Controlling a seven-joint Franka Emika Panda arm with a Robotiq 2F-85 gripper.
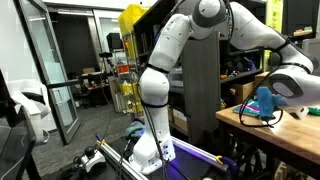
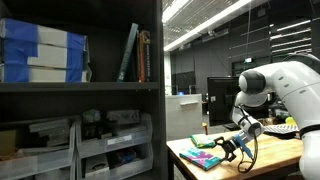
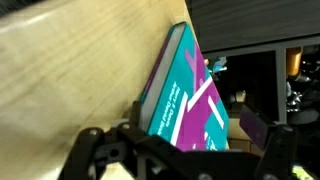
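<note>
A teal and magenta book (image 3: 185, 95) with white lettering lies on the wooden tabletop (image 3: 85, 70), its spine side facing the lower left in the wrist view. Close above the book's near end is my gripper, open, with dark fingers on either side of the view's lower part. Whether a finger touches the cover cannot be told. In exterior view 2 the same book (image 2: 202, 158) lies beside the gripper, near the table's left edge. Exterior view 1 shows the hand low over the table, partly behind a cable and a blue part.
Another flat green item (image 2: 207, 141) lies behind the book. A dark shelf unit (image 2: 90, 95) with blue-white boxes and clear drawers stands to the left in exterior view 2. Bare tabletop (image 1: 285, 132) shows in front of the hand.
</note>
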